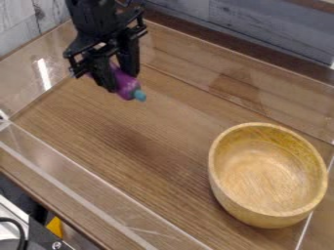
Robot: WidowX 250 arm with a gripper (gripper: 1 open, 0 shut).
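Observation:
My black gripper (115,68) hangs at the upper left of the camera view, shut on a small purple object (127,86) with a teal tip pointing down and to the right. The object is held above the bare wooden table, to the upper left of a round tan bowl (267,174), which looks empty.
The wooden table (144,146) is clear in the middle and at the front. A pale wall runs along the back. Some dark cable and a yellow item show at the lower left corner, beyond the table's edge.

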